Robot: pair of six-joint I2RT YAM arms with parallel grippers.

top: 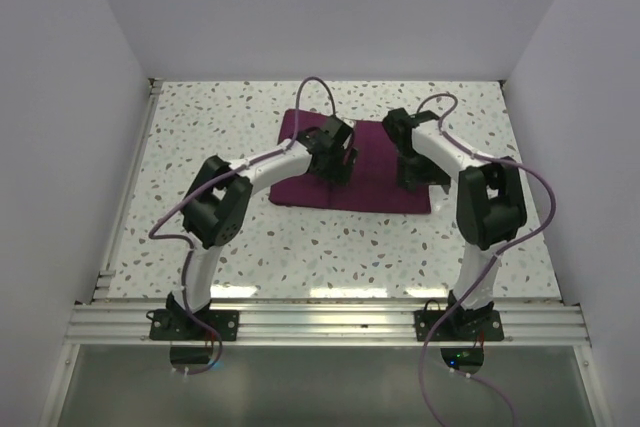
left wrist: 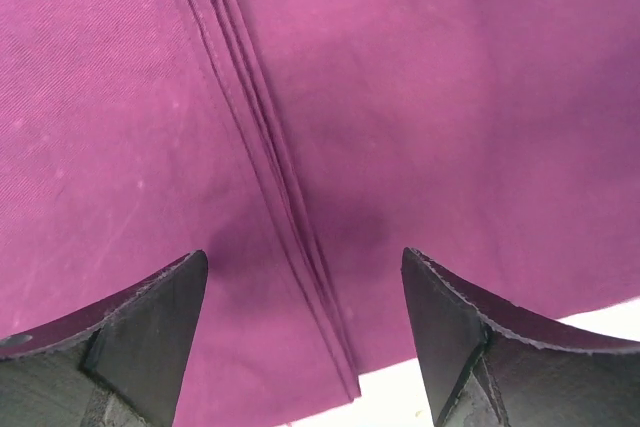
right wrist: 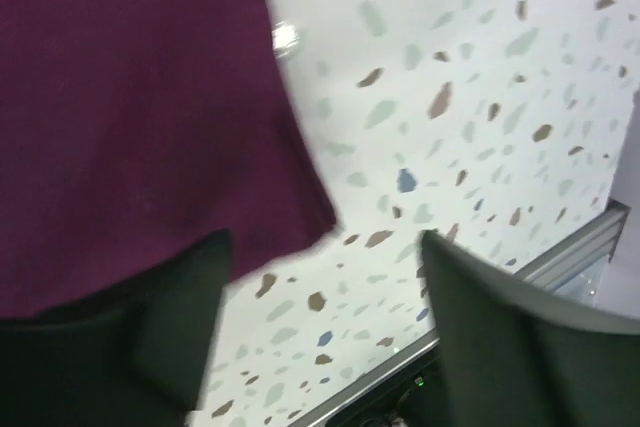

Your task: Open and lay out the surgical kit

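The maroon cloth (top: 380, 199) of the kit lies spread wide on the table, flat as far as it shows. Over its middle hangs my left gripper (top: 343, 159), fingers apart. In the left wrist view a layered fold edge (left wrist: 262, 132) runs down the cloth between the fingers, with nothing gripped. My right gripper (top: 425, 172) is above the cloth's right side. The right wrist view shows its blurred, parted fingers (right wrist: 175, 312) near the cloth's front right corner (right wrist: 322, 219), which lies on the table. Whatever the cloth may cover is hidden.
The speckled white table (top: 225, 247) is clear to the left, in front and to the right of the cloth. A metal rail (top: 330, 317) borders its front edge. Grey walls close the sides and back.
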